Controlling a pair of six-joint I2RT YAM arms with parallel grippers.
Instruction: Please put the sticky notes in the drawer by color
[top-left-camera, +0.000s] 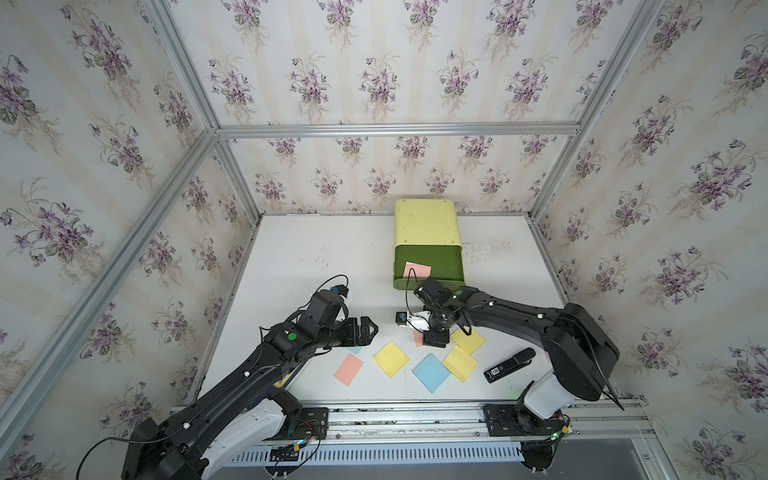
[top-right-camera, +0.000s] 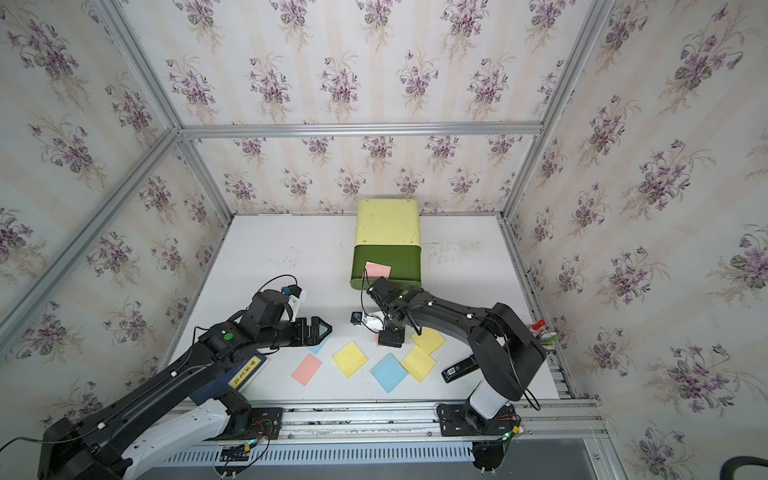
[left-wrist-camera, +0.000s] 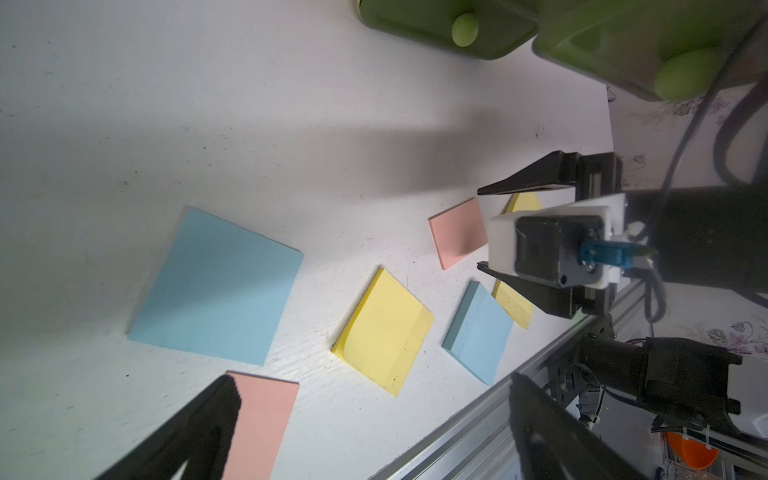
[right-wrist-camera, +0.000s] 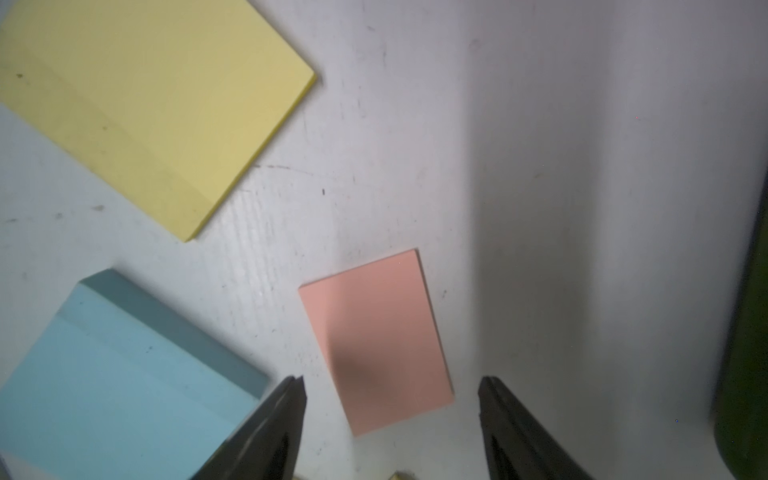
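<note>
In the right wrist view a small pink sticky pad (right-wrist-camera: 380, 336) lies on the table, below and partly between the parted fingers of my right gripper; nothing is gripped. My left gripper hangs open and empty over the left side, near a blue pad (left-wrist-camera: 220, 288), another pink pad (left-wrist-camera: 260, 424) and a yellow pad (left-wrist-camera: 388, 329). A second blue pad (top-left-camera: 432, 373) and two more yellow ones (top-left-camera: 460, 363), nearest, lie to the right. At the back stands the green drawer (top-left-camera: 449, 260), pulled out, with a pink pad (top-left-camera: 417, 269) in it.
The yellow-topped cabinet (top-left-camera: 426, 220) stands at the back. A black stapler-like object (top-left-camera: 509, 365) lies front right, and a dark blue item with a yellow label (top-right-camera: 245, 371) front left. The table's back left is clear.
</note>
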